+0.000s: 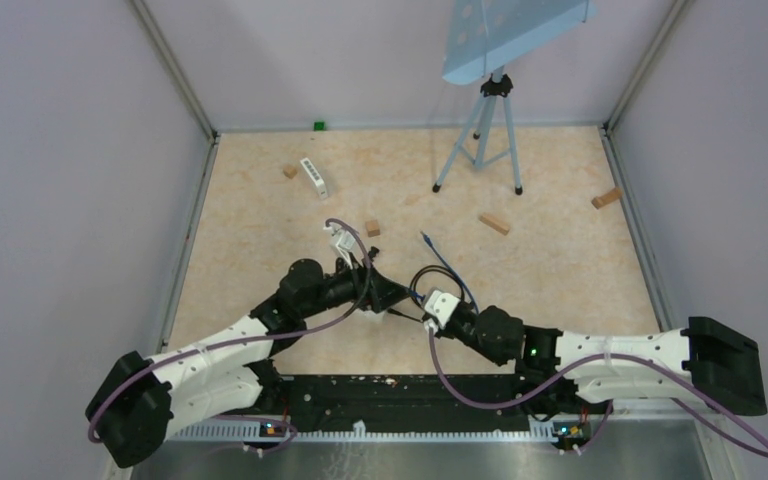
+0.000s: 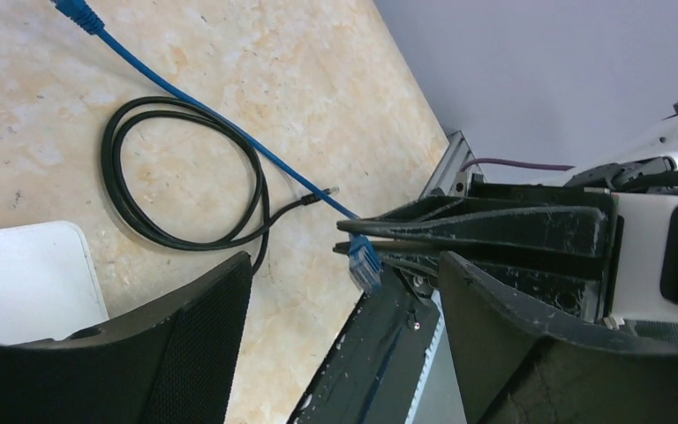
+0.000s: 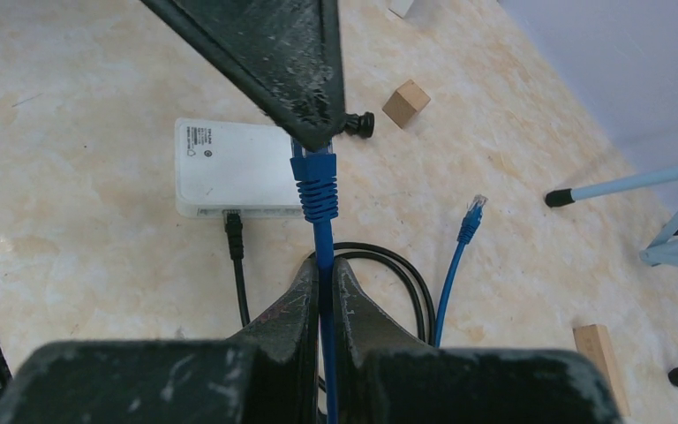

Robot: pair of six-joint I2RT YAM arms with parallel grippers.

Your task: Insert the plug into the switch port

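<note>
The blue plug point(image 3: 316, 181) projects beyond my right gripper, which is shut on the blue cable just behind the boot. In the left wrist view, the plug point(image 2: 364, 263) appears between the spread fingers of my left gripper. That gripper is part open, its fingers apart on either side of the plug; no contact is clear. One left finger point(image 3: 296, 66) covers the plug's tip in the right wrist view. A flat white box point(image 3: 234, 168), apparently the switch, lies below with its port edge point(image 3: 269, 212) facing the cables.
A black cable's plug point(image 3: 233, 228) meets the box's edge, and its coil point(image 2: 115, 177) lies alongside. The blue cable's other end point(image 3: 471, 219) rests on the table. Wooden blocks point(image 3: 405, 103), a second white device point(image 1: 314, 178) and a tripod point(image 1: 482, 130) stand farther back.
</note>
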